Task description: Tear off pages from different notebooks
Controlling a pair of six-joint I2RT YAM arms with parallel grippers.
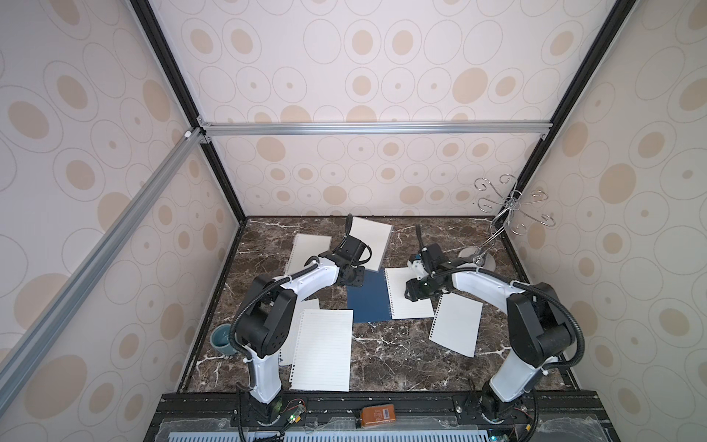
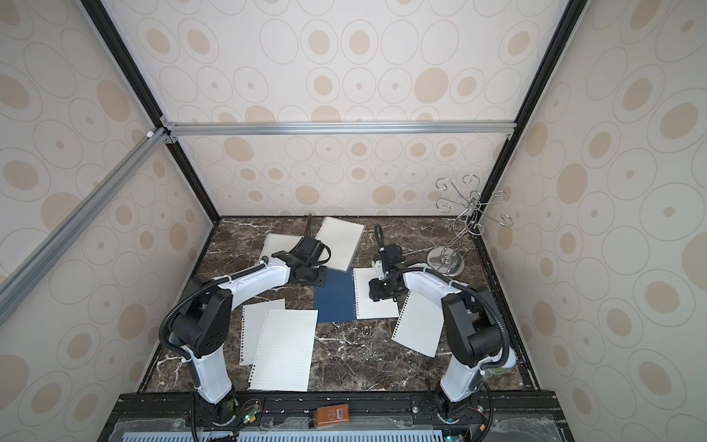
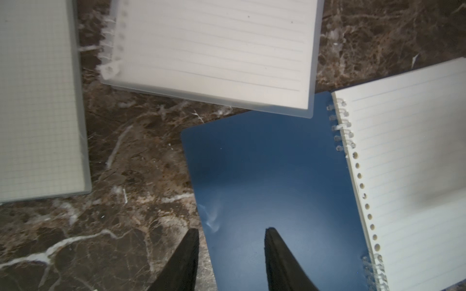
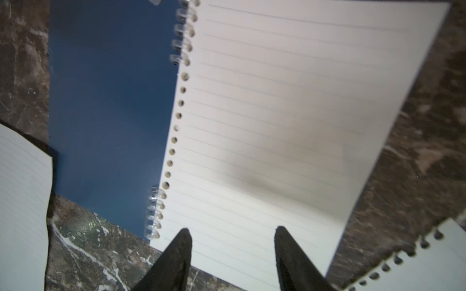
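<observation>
An open spiral notebook, blue cover (image 3: 271,184) on the left and lined white page (image 4: 281,111) on the right, lies mid-table. My left gripper hangs open and empty above the cover's left side. My right gripper, also open with nothing visible between its fingers, is over the white page. Behind lie a lined notebook (image 3: 208,43) with a translucent cover and a grid notebook (image 3: 36,106). Loose white sheets lie at front left (image 1: 322,353) and front right (image 1: 456,324).
A metal scroll stand (image 1: 477,261) stands at the back right. A teal mug (image 1: 224,339) sits at the left edge. Bare marble (image 1: 390,353) shows at the front middle.
</observation>
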